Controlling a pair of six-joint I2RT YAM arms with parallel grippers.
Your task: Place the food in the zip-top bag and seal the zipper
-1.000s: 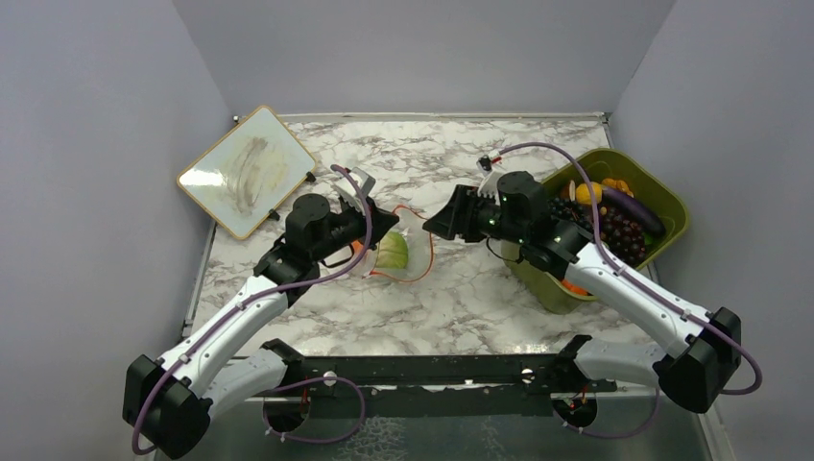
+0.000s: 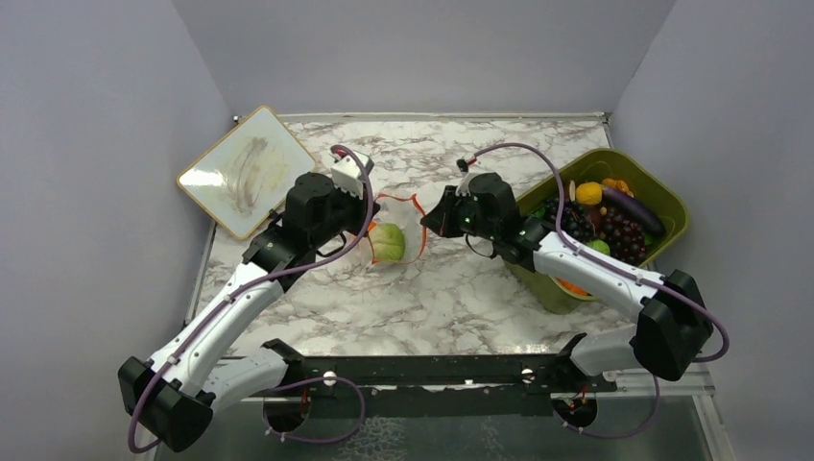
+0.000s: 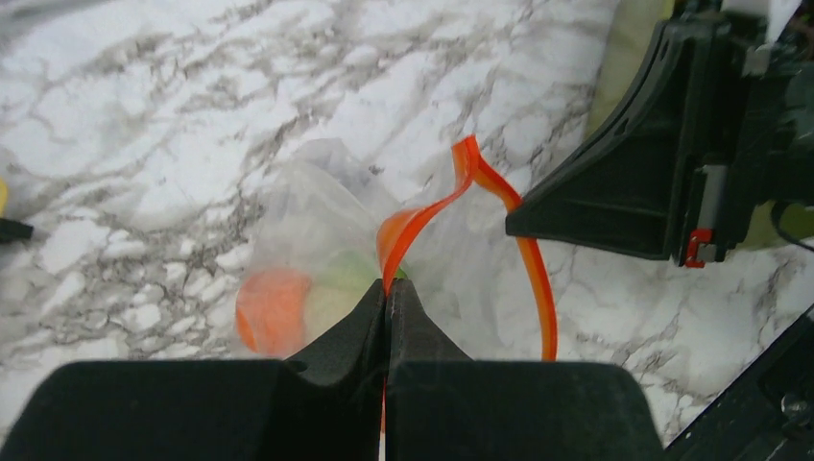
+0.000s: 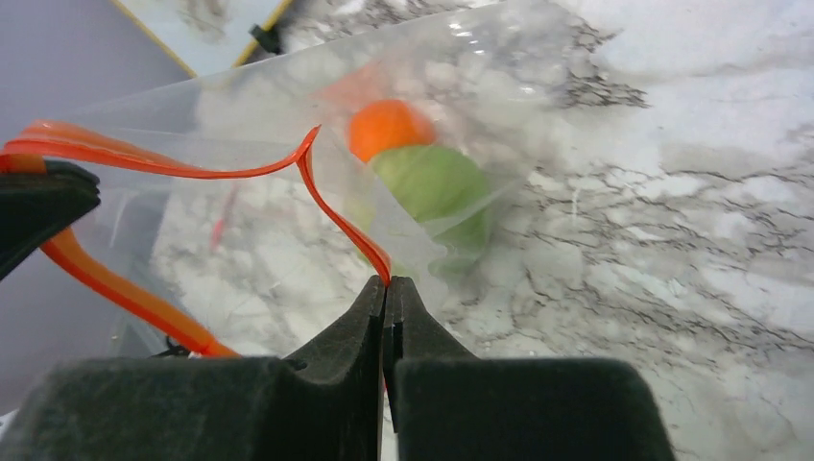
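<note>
A clear bag with an orange zipper edge [image 2: 423,243] hangs open between my two grippers, its mouth spread apart. Inside it lie a green food piece [image 2: 388,242] and an orange one [image 4: 389,129]. My left gripper is shut on one side of the orange edge, which enters between its fingertips. On the opposite side, my right gripper is shut with the orange rim pinched at its tips. In the left wrist view, the right gripper's dark finger [image 3: 576,202] touches the far strip. The bag's lower part is blurred by its clear film.
A green bin [image 2: 672,206] full of toy fruit and vegetables stands on the right, partly under my right arm. A white board with a gold frame [image 2: 248,173] leans at the back left. Marble tabletop [image 2: 422,312] in front of the bag is clear.
The right gripper has closed on the bag's rim and moved slightly left with its arm. My left gripper has shifted a little left, and the mouth has changed shape.
</note>
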